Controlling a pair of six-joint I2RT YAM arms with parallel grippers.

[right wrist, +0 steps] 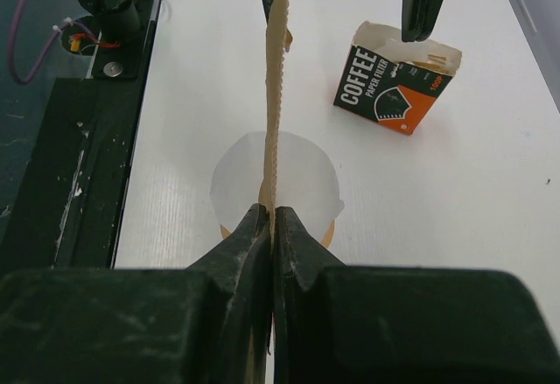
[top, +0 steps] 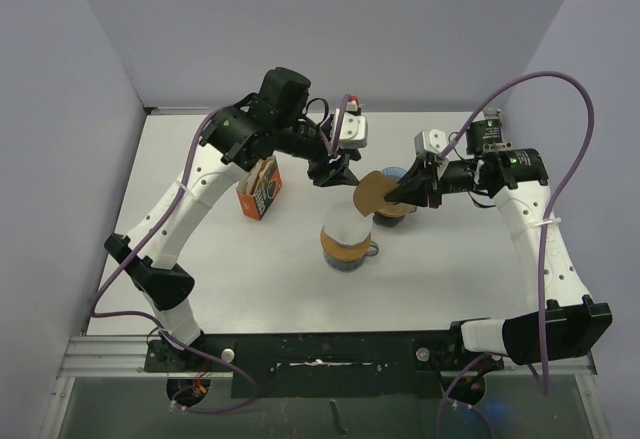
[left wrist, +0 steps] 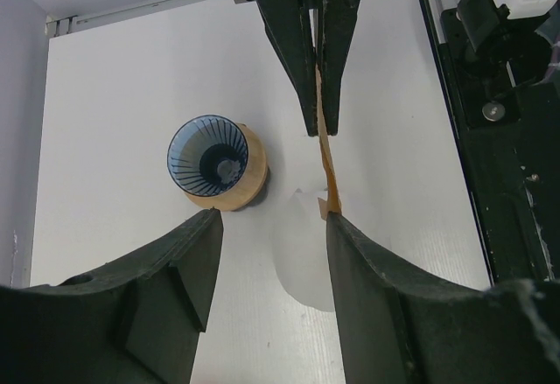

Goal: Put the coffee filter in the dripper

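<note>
The tan coffee filter [top: 372,193] is pinched edge-on in my right gripper, which is shut on it. Below the filter, the white dripper [top: 347,223] sits in a wooden collar over a mug [top: 344,263]. My left gripper is open at the filter's far end. In the left wrist view, the filter's edge [left wrist: 328,161] comes down beside one finger [left wrist: 350,253] of that gripper; whether they touch I cannot tell. The filter is above the dripper, not inside it.
A second, bluish ribbed dripper [left wrist: 208,155] with a wooden ring stands behind, under my right gripper in the top view. To the left is an open orange and black filter box [right wrist: 396,78]. The table's front [top: 290,304] is clear.
</note>
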